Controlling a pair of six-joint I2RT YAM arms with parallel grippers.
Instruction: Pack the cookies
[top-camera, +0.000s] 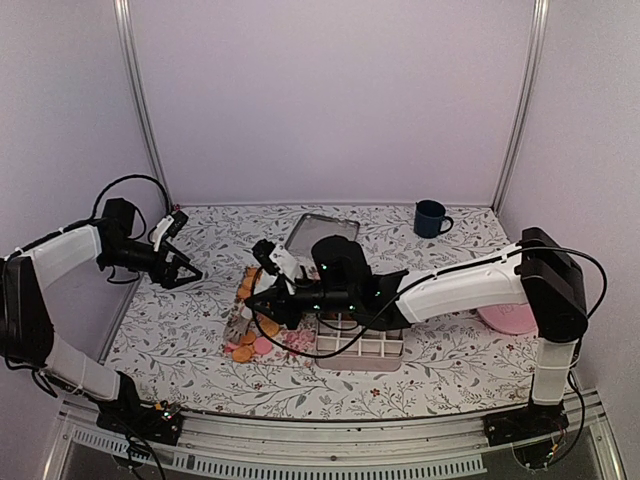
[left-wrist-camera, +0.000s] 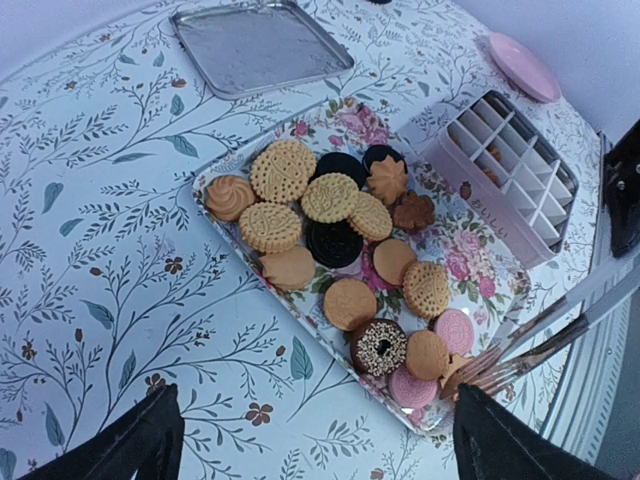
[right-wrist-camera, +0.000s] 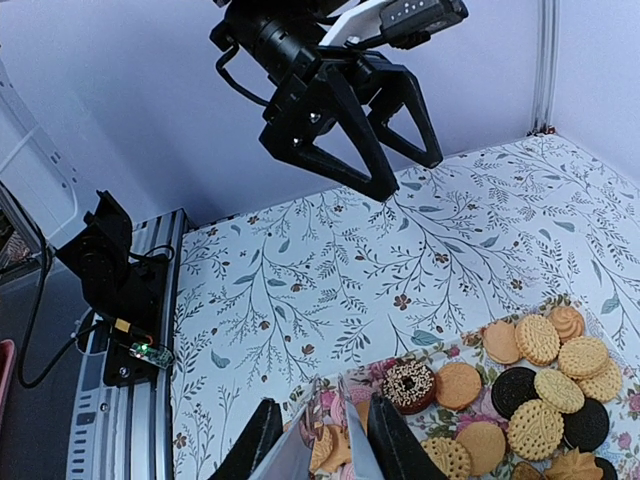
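Note:
Assorted cookies (left-wrist-camera: 350, 303) lie on a floral tray (left-wrist-camera: 305, 325) in the left wrist view. Over the tray's near right end, my right gripper is shut on pale tongs (left-wrist-camera: 560, 312). Their tips reach down beside a small star-shaped cookie (left-wrist-camera: 457, 374); whether they grip it I cannot tell. The divided box (top-camera: 360, 362) stands right of the tray, partly covered by the right arm in the top view, with some cookies in its compartments. To the left, my left gripper (top-camera: 188, 258) hangs open and empty above the table.
A grey metal tray (left-wrist-camera: 262, 50) lies behind the cookies. A dark mug (top-camera: 430, 219) stands at the back right, and a pink plate (left-wrist-camera: 524, 66) lies on the right. The left side of the table is clear.

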